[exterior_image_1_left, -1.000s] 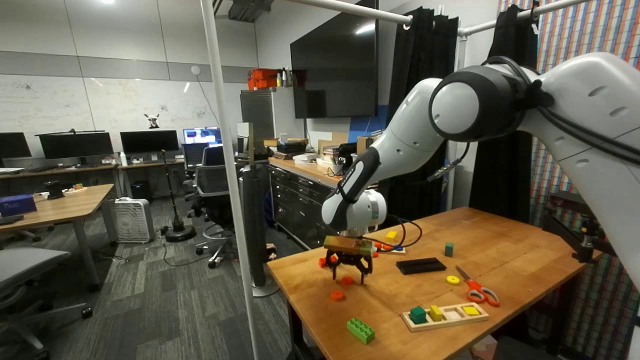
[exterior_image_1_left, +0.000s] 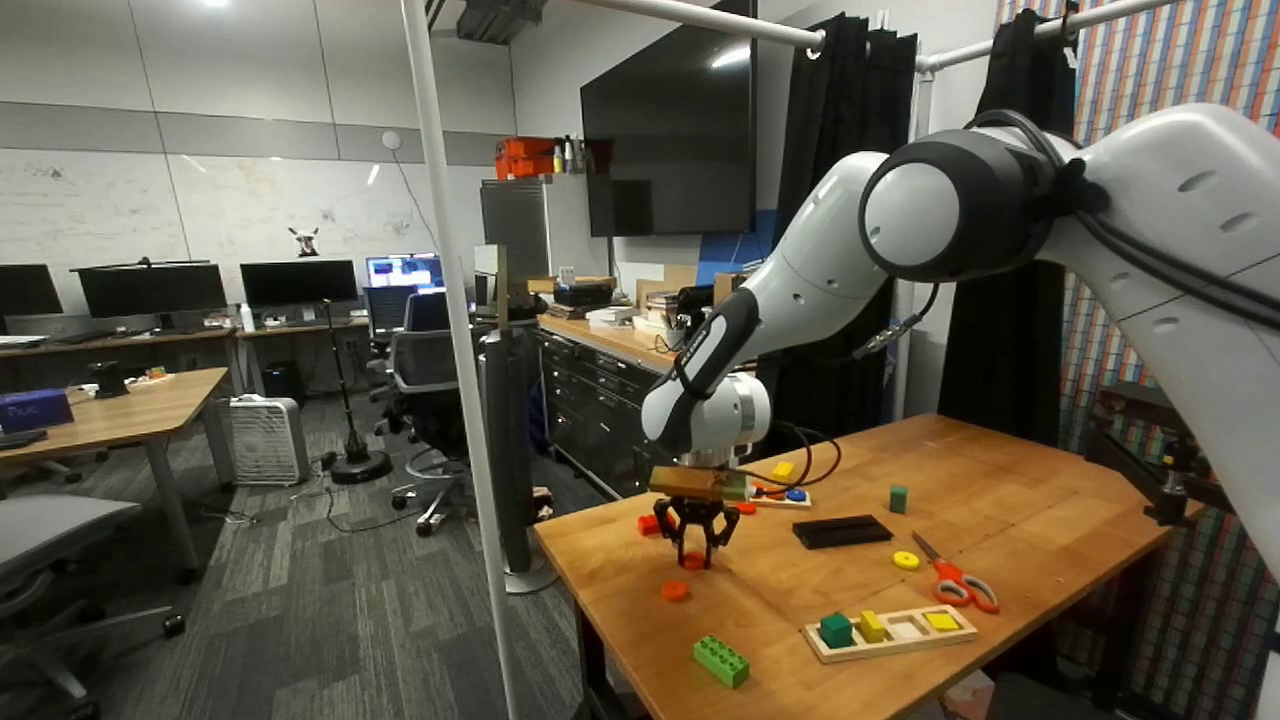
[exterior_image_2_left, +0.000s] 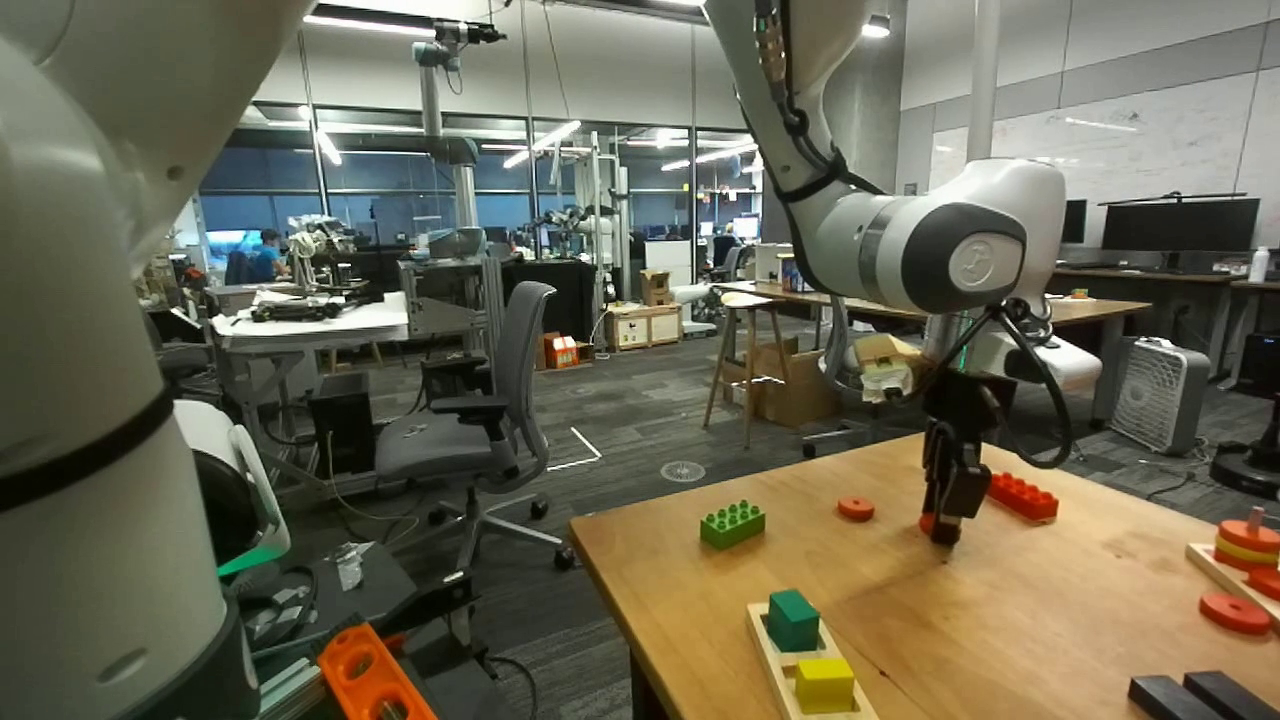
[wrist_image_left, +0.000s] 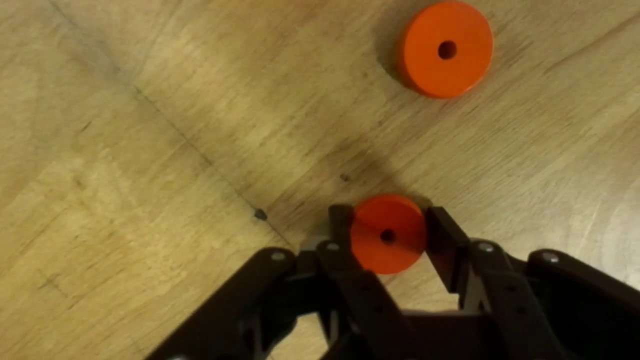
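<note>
Between the two black fingers of my gripper sits a round orange-red disc (wrist_image_left: 384, 246) with a small centre hole, a pad touching it on either side. The wrist view shows the fingers shut on this disc. In exterior view 1 the gripper (exterior_image_1_left: 696, 554) points straight down at the tabletop, with the disc (exterior_image_1_left: 692, 560) low between its tips. Exterior view 2 shows the disc mostly hidden behind the fingers (exterior_image_2_left: 948, 528). A second, similar orange disc (wrist_image_left: 442, 57) lies flat on the wood, apart from the gripper.
Around the wooden table (exterior_image_1_left: 1020, 492) lie a green brick (exterior_image_1_left: 721, 661), a red brick (exterior_image_2_left: 1022, 496), a block tray (exterior_image_1_left: 894, 648), scissors (exterior_image_1_left: 954, 582), a yellow ring (exterior_image_1_left: 906, 560), a black piece (exterior_image_1_left: 842, 532) and a ring stacker (exterior_image_2_left: 1248, 552). Bare wood surrounds the gripper.
A second ago the gripper's fingers stood wide apart above the disc. Now they are closed in on its sides. The other objects lie where they were.
</note>
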